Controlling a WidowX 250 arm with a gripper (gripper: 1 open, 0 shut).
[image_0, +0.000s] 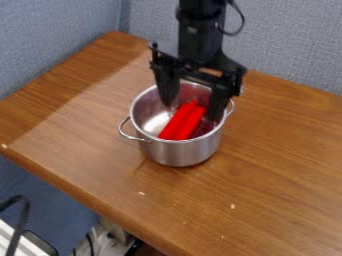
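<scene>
A steel pot with loop handles stands on the wooden table. Inside it lies a red elongated object. My black gripper is open, its two sides spread over the pot's rear part, low at the rim above the red object. Whether the fingertips touch the pot or the object is unclear.
The table is clear to the left, right and front of the pot. Grey padded walls border it at the back and left. Cables hang at the lower left, beside the table's edge.
</scene>
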